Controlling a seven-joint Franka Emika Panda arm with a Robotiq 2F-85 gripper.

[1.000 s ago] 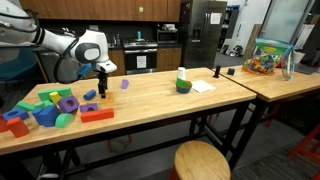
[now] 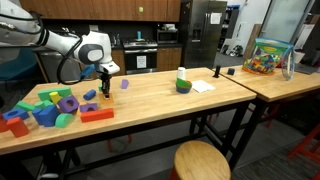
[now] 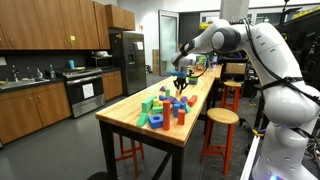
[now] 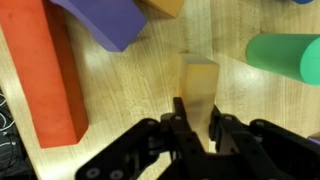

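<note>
An orange-tan block [image 4: 200, 78] stands between the fingers of my gripper in the wrist view, and the fingers are shut on it. Its end face points up toward the camera, and the fingers hide its lower part. In exterior view 1 my gripper [image 2: 105, 86] is low over the wooden table, among the coloured blocks. Whether the held block touches the table cannot be told.
Beside the gripper lie a long red block [image 4: 45, 75], a purple block [image 4: 108, 18] and a green cylinder [image 4: 285, 55]. Several more blocks crowd the table's left end. A green bowl [image 2: 183, 86] stands farther right, with clear table between.
My gripper has shifted slightly to the right over the last second. The blocks on the table look unmoved.
</note>
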